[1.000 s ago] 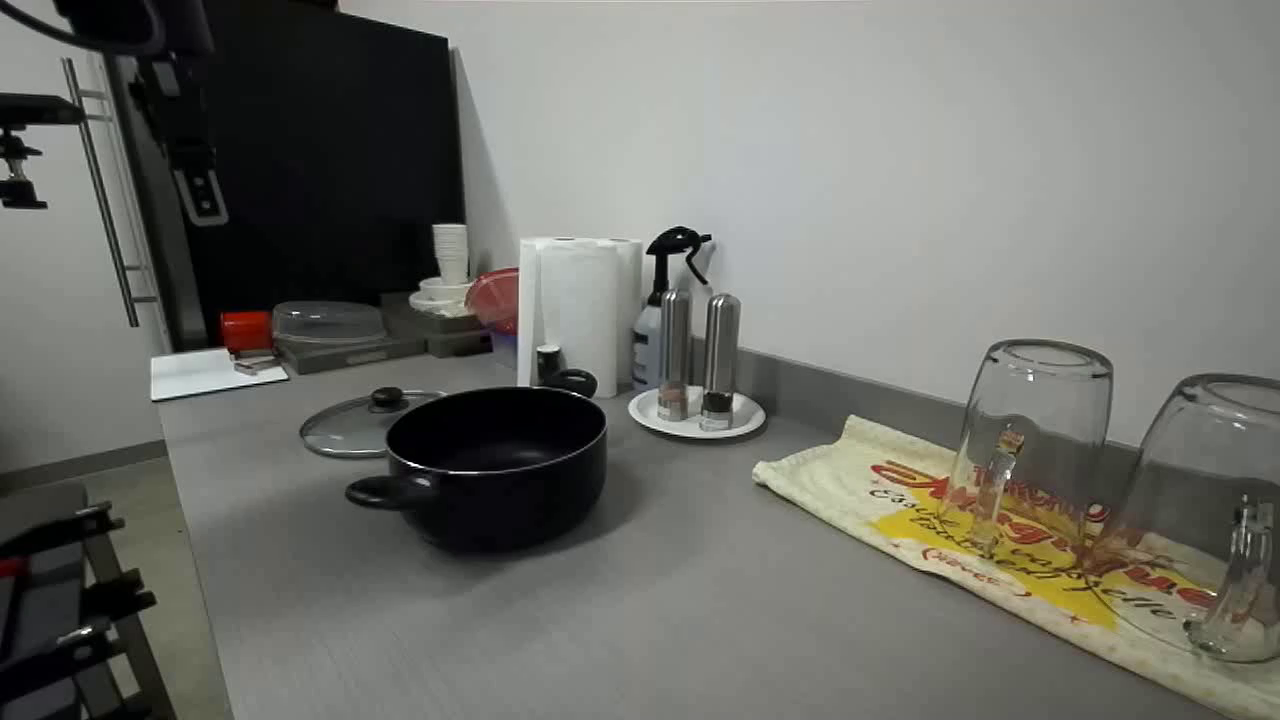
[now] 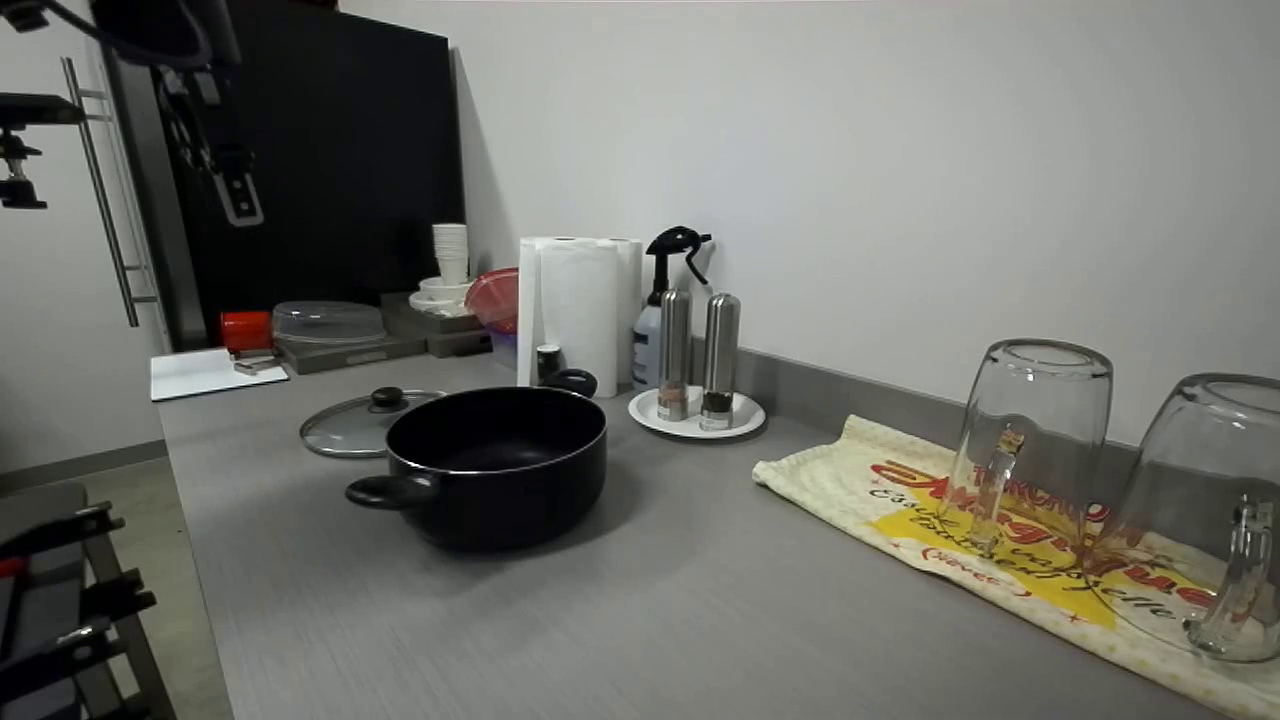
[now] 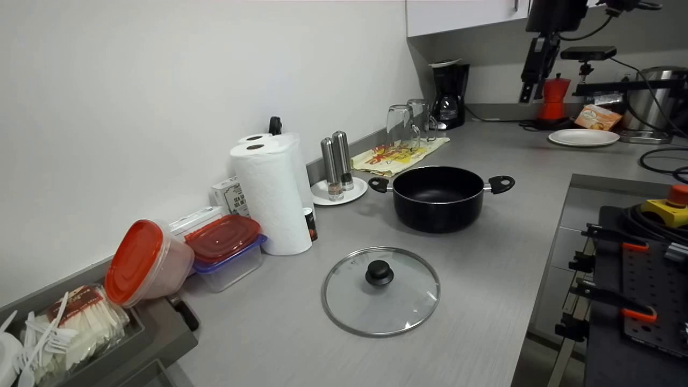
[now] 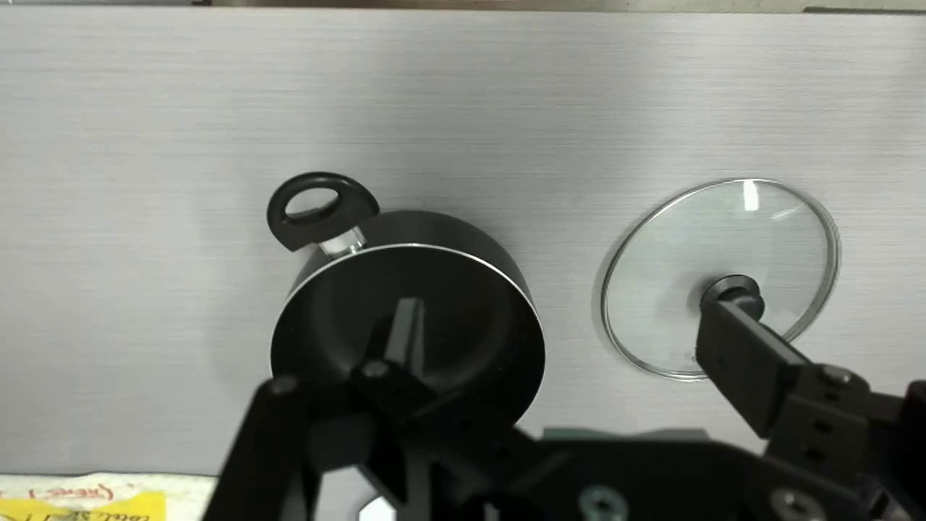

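Note:
A black two-handled pot (image 3: 438, 209) stands uncovered on the grey counter, and its visible interior looks empty. Its glass lid (image 3: 355, 303), topped by a black knob (image 3: 379, 272), lies flat beside it, apart from the pot. High above the counter, my gripper is open with a wide gap and nothing between its fingers. From the wrist view, one finger (image 4: 404, 334) overlaps the pot's interior and the other covers part of the lid near its knob. Exterior view 1 shows the gripper (image 2: 238, 202) at upper left, well clear of both.
Paper towel rolls (image 2: 578, 314) and two grinders on a white plate (image 2: 750, 420) stand along the wall. Glass mugs (image 2: 1034, 438) rest upside down on a printed cloth (image 2: 828, 468). Plastic containers (image 3: 149, 263) sit beyond the lid. The counter's front strip is clear.
In exterior view 1 my gripper has shifted a little to the right at about the same height. Pot and lid have stayed where they were.

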